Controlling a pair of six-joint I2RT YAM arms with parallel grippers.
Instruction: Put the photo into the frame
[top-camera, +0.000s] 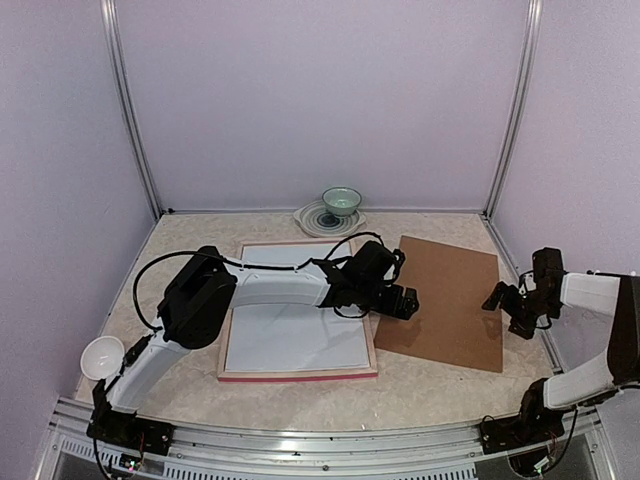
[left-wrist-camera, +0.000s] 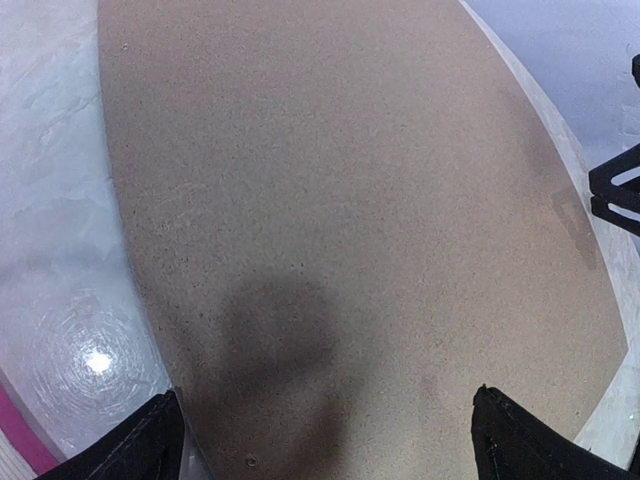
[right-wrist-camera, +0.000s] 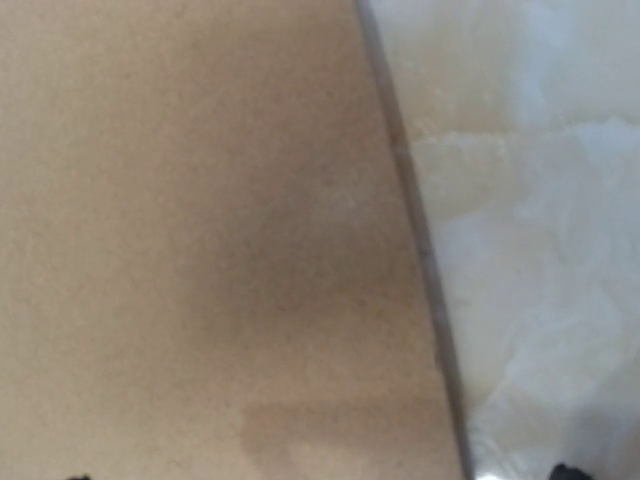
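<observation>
A frame (top-camera: 298, 377) with a wooden rim and a pinkish-red front edge lies flat left of the table's middle, a white surface (top-camera: 290, 340) inside it. I cannot tell whether that white surface is the photo. Right of the frame lies a flat brown board (top-camera: 450, 300), slightly turned. Over the board's left side, my left gripper (top-camera: 406, 302) stands open; its fingers (left-wrist-camera: 150, 445) straddle the board's near-left edge in the left wrist view, with nothing held. My right gripper (top-camera: 507, 312) is open at the board's right edge, its tips barely showing in the right wrist view.
A green bowl (top-camera: 342, 201) on a striped plate (top-camera: 318, 228) stands at the back. A white bowl (top-camera: 102, 357) is at the left edge. Bare table (top-camera: 420, 395) lies in front of the frame and board. Walls close the back and sides.
</observation>
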